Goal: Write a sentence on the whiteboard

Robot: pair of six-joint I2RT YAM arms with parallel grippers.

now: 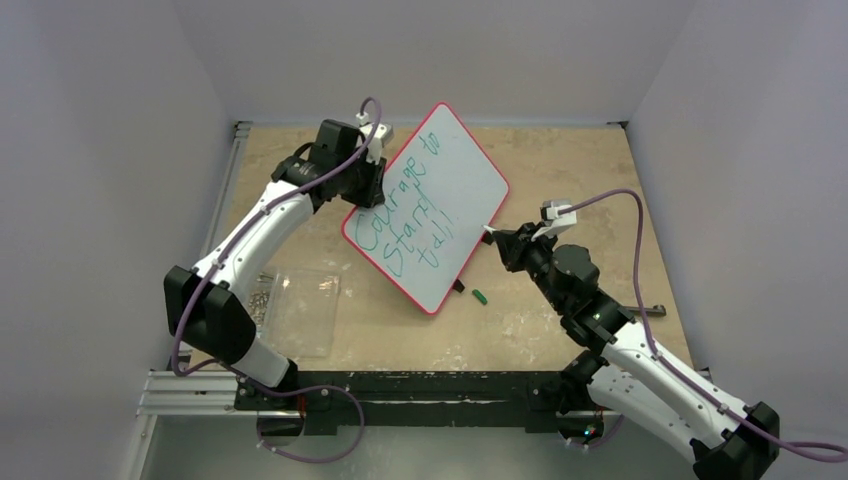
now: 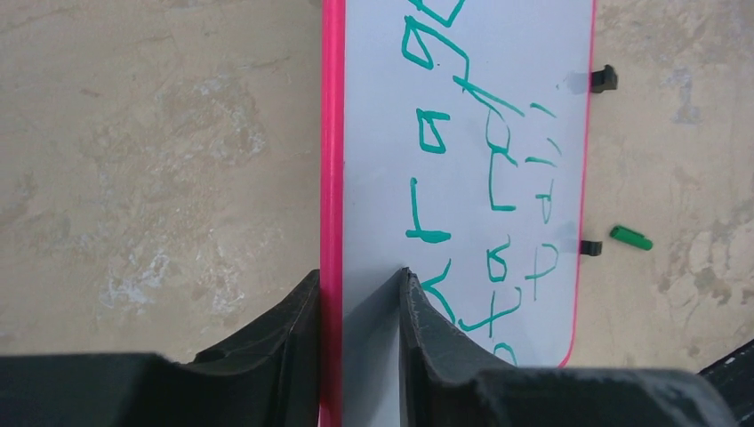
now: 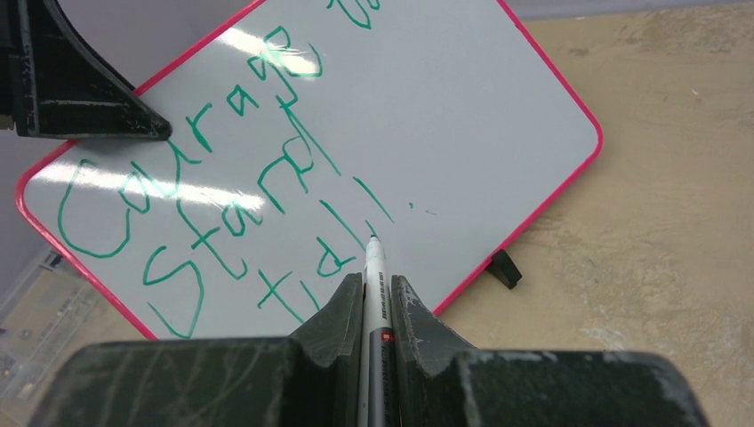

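A tilted, red-edged whiteboard [image 1: 450, 170] carries green writing reading "Courage to Stand tall". My left gripper is at its upper-left edge, fingers part apart around the red rim [image 2: 332, 178]; whether they press on it I cannot tell. My right gripper is shut on a white marker [image 3: 377, 317], its tip over the board beside the last strokes of the writing.
Black supports [image 1: 458, 286] sit along the board's lower-right edge. A green cap [image 1: 480, 297] lies beside it. A clear plastic box [image 1: 305, 310] is at the front left, a metal bar [image 1: 650, 310] at the right.
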